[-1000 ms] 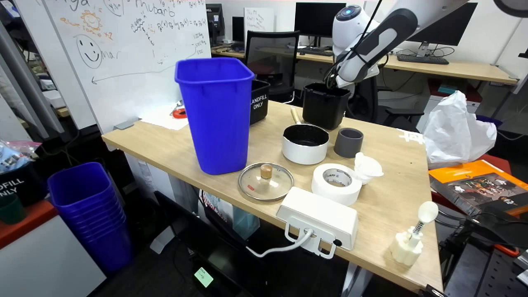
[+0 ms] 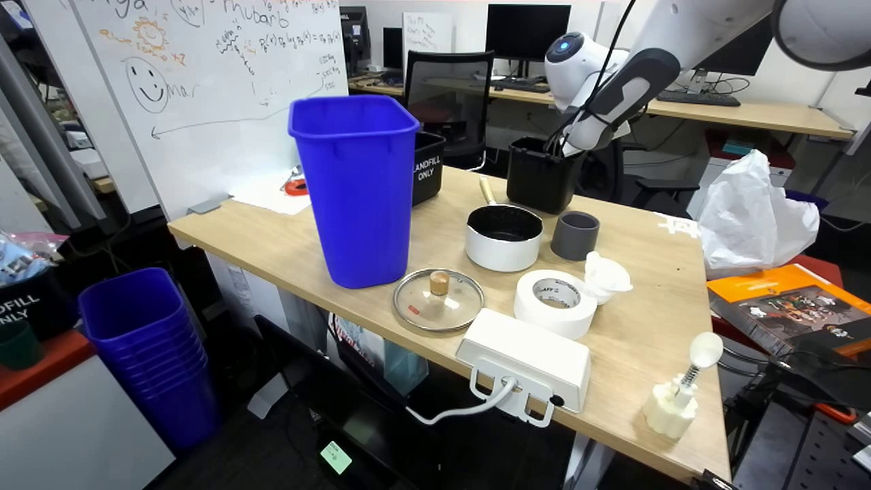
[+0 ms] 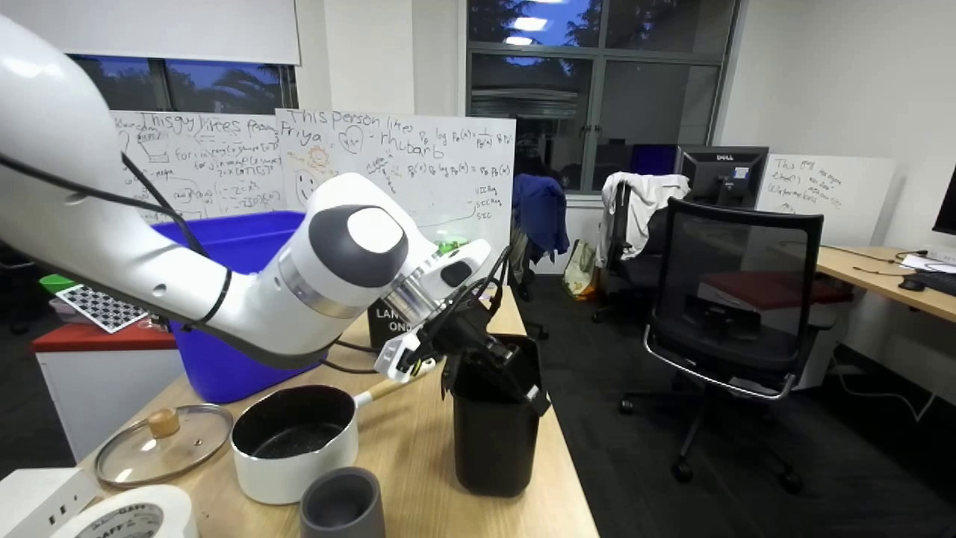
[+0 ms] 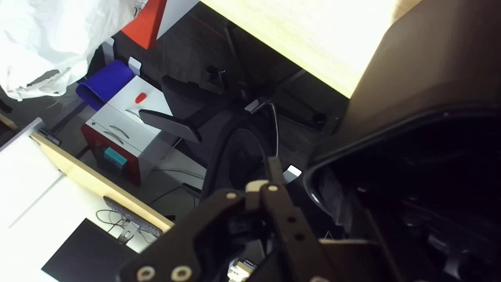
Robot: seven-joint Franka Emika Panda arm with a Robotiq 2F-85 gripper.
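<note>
A black bin (image 3: 497,439) stands upright on the table near its edge, with its open mouth up. In exterior view 2 my gripper (image 3: 535,399) reaches down across the bin's mouth, its tip by the rim on the window-chair side. The wrist view has the bin's dark wall (image 4: 422,80) and rim filling the right side, while the gripper's fingers (image 4: 292,220) show low in the middle, close beside the rim. The fingertips stand apart there, with the bin's rim between them. Whether they touch the rim is unclear.
Near the bin are a white saucepan (image 2: 503,245), a grey cup (image 2: 575,237) and a tall blue bin (image 2: 355,196). A glass lid (image 2: 439,302), tape roll (image 2: 555,303) and white power box (image 2: 527,355) sit further forward. Bare table lies right of the cup.
In exterior view 1 the black bin has shifted slightly to the right. The arm's wrist has tipped lower and moved a little right over it.
</note>
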